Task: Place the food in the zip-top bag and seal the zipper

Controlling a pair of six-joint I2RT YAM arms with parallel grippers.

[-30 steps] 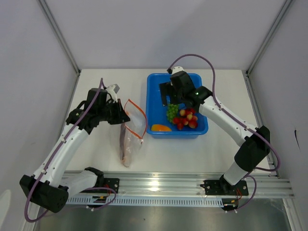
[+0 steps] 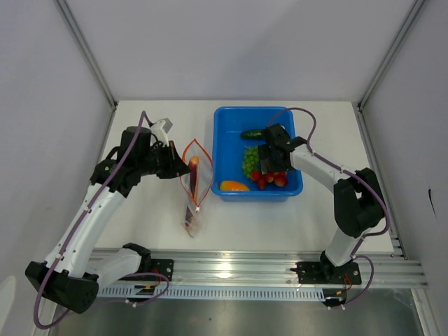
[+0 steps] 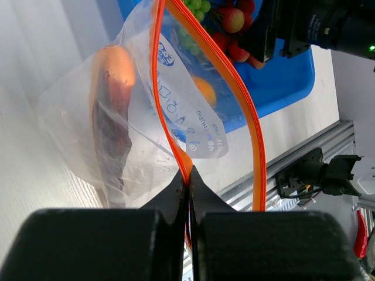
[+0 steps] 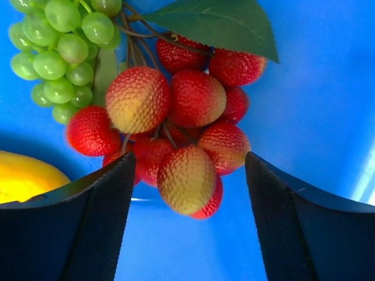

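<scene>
A zip top bag (image 2: 193, 210) with an orange rim stands upright left of the bin, holding a long orange-and-brown item (image 3: 117, 82). My left gripper is shut on the bag's orange rim. My right gripper is part open, low over a bunch of red lychee-like fruit (image 4: 138, 99) in the blue bin (image 2: 231, 126), with one fruit between its fingertips. Beside them lie green grapes (image 4: 60, 58) and a yellow-orange item (image 2: 233, 186); a cucumber (image 2: 252, 134) is at the back.
Bare white table (image 2: 280, 227) lies in front of and around the bin. The side walls are beyond both arms.
My right gripper has moved down and toward the front of the bin, onto the red fruit. The left arm and bag shifted slightly about a second ago, and the bag's contents show more clearly.
</scene>
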